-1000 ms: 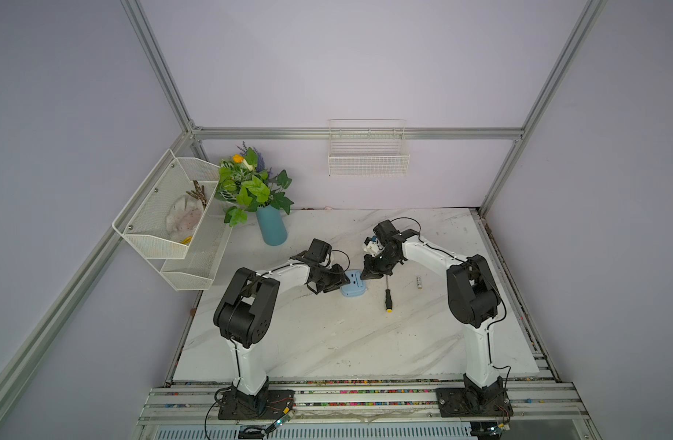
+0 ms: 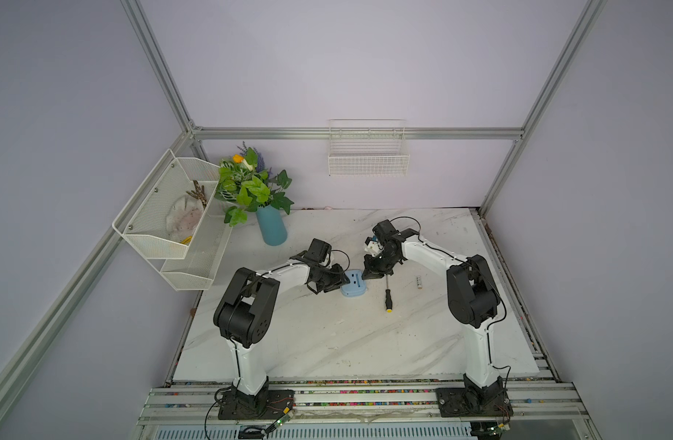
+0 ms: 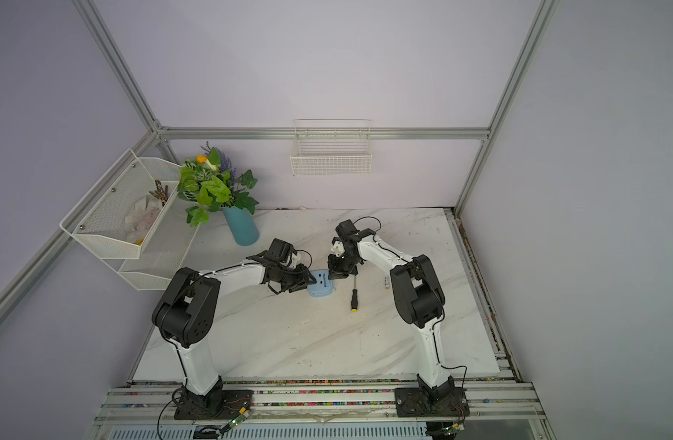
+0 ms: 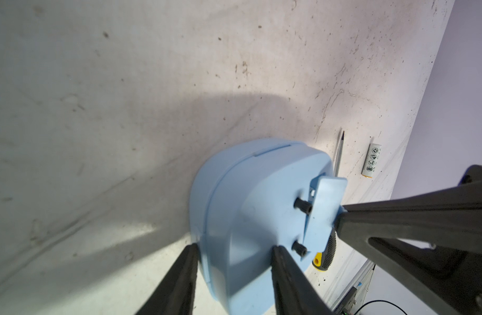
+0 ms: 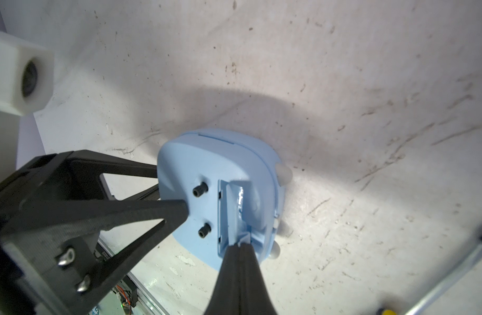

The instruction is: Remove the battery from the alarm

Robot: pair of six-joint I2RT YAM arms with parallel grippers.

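Note:
The light-blue alarm point(image 2: 353, 289) is between my grippers. In the left wrist view my left gripper straddles its rounded body, closed on it, holding it between its fingers. In the right wrist view the alarm's long compartment point(image 5: 235, 207) is exposed on the face beside two black posts; what lies inside is unclear. My right gripper is shut, its tips at the lower end of that compartment, with nothing visible between them. A small battery point(image 4: 371, 160) lies loose on the table to the right of the alarm.
A screwdriver point(image 2: 388, 299) lies just right of the alarm. A teal vase point(image 2: 271, 227) with flowers stands at the back left, beside wire shelves point(image 2: 157, 234). The front of the table point(image 2: 351, 344) is clear.

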